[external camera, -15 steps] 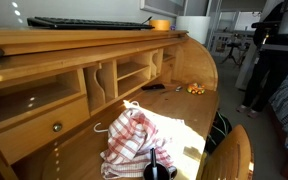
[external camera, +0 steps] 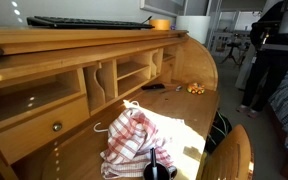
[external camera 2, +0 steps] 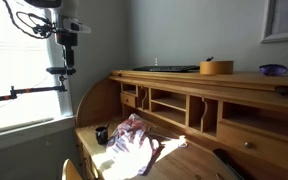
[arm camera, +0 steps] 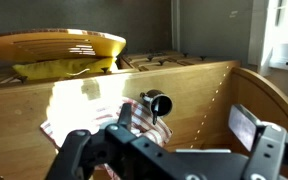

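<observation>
A red-and-white checked cloth (external camera: 139, 140) lies crumpled on the wooden desk, partly in bright sunlight; it also shows in the second exterior view as a pale heap (external camera 2: 132, 140). Beside it stands a dark mug (external camera: 160, 172) with a thin handle sticking up from it, seen from above in the wrist view as a black mug (arm camera: 157, 102) at the cloth's edge. High above the desk, my gripper has its fingers spread apart, with nothing visible between them. In the second exterior view the arm (external camera 2: 62, 30) hangs at the upper left, well clear of the cloth and mug.
A shelf unit with drawers and cubbies (external camera 2: 199, 112) runs along the desk's back, a keyboard (external camera: 84, 22) on top. Small colourful items (external camera: 195, 88) and a dark object (external camera: 154, 86) lie at the far end. A wooden chair (external camera: 230, 158) stands at the front.
</observation>
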